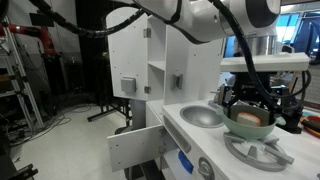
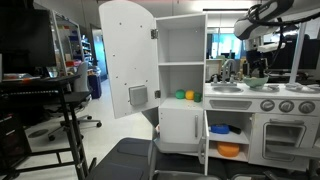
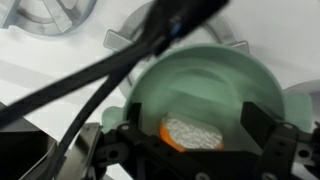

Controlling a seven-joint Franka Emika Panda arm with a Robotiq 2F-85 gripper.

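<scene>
A green bowl (image 3: 215, 75) stands on the toy stove's burner, and a piece of orange-and-white food (image 3: 190, 133) lies inside it. Over the bowl hangs my gripper, pointing down, open, its two dark fingers on either side of the food. In exterior view 1 the bowl (image 1: 249, 130) and the food (image 1: 247, 118) show beneath the gripper (image 1: 252, 106). Whether the fingertips touch the food cannot be told. In exterior view 2 the arm and bowl (image 2: 262, 84) are small at the far right.
A round metal sink basin (image 1: 201, 116) is sunk into the white counter beside the bowl. The burner grate (image 1: 257, 153) juts out below the bowl. An open cabinet door (image 1: 137, 147) hangs over the floor at the counter's front. An orange bowl (image 2: 229, 151) sits on a low shelf.
</scene>
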